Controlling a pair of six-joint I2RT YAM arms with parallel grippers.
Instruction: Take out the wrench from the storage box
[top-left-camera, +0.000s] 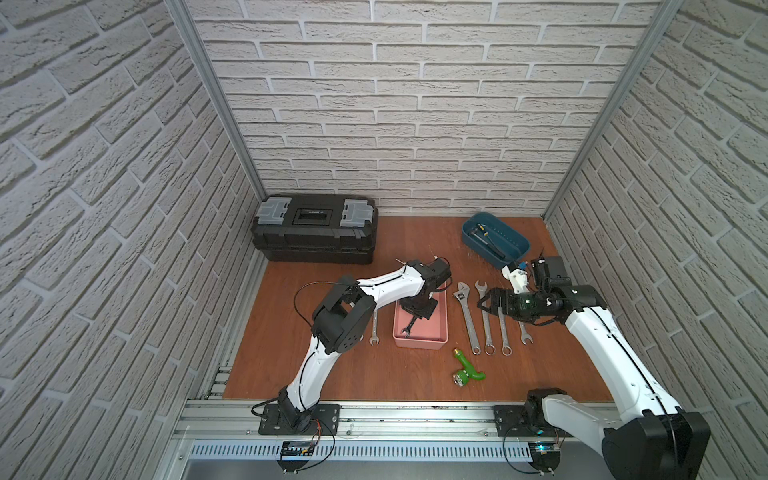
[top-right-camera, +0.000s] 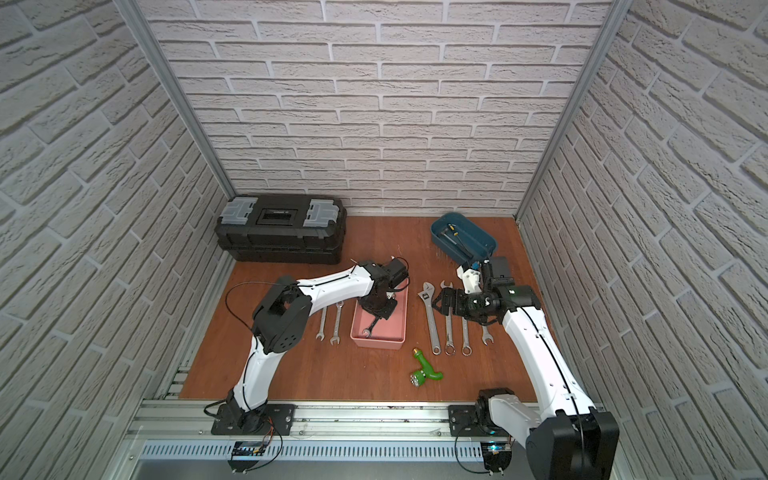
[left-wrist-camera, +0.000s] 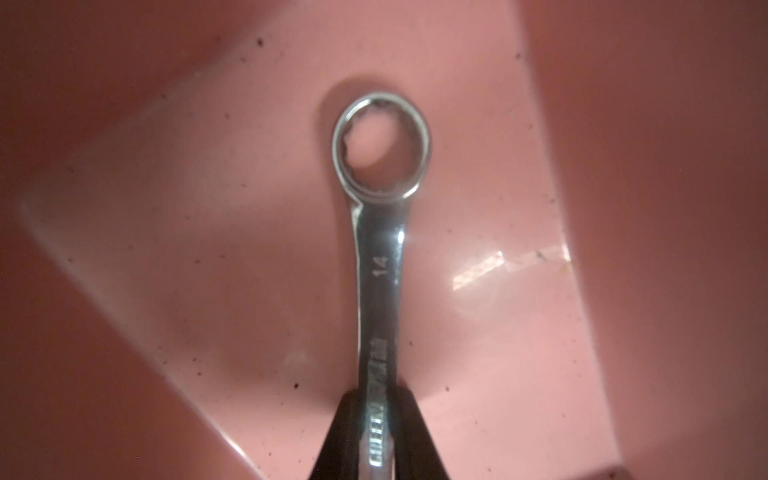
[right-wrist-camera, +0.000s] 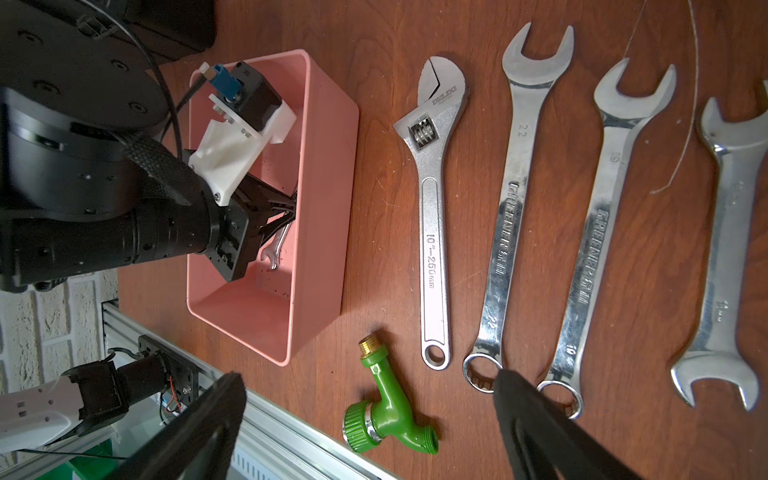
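In the left wrist view a shiny combination wrench (left-wrist-camera: 378, 296), marked 14, lies along the floor of the pink storage box (left-wrist-camera: 496, 384). My left gripper is shut on its shaft, with a dark finger (left-wrist-camera: 342, 440) pressed to either side. The ring end points away from the gripper; the open end is hidden in that view but shows inside the box in the right wrist view. To the right of the box, over the row of tools, my right gripper stands open and empty, fingers wide apart.
Right of the box lie an adjustable wrench (right-wrist-camera: 432, 232), several other wrenches and a green tap (right-wrist-camera: 392, 408). A black toolbox (top-left-camera: 316, 228) and a blue basket (top-left-camera: 516, 240) stand at the back. The front left of the table is clear.
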